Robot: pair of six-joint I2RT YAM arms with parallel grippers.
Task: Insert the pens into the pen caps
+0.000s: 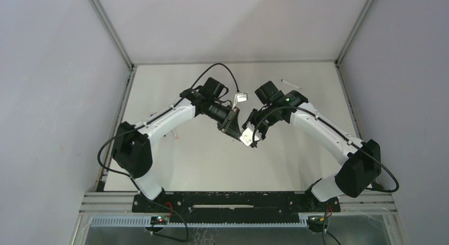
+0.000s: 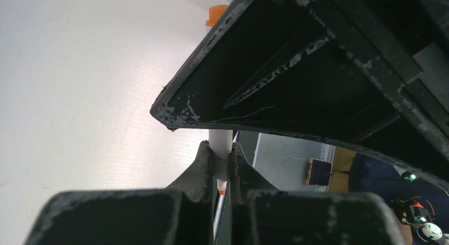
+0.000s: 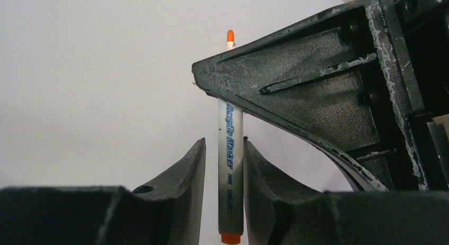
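My left gripper is shut on a white marker (image 2: pixel 219 142) with orange ends, held in the air at table centre in the top view. My right gripper has its fingers either side of that same marker (image 3: pixel 230 165), labelled Acrylic Marker; it stands part open, with a narrow gap at the left finger. The left gripper's dark housing hides part of the marker in the right wrist view, as the right one's does in the left wrist view. In the top view both grippers meet and hide most of the marker.
Loose pens (image 1: pixel 174 134) lie on the white table (image 1: pixel 227 165) left of centre, partly under the left arm. A white item (image 1: pixel 291 83) lies at the back right. The front middle of the table is clear.
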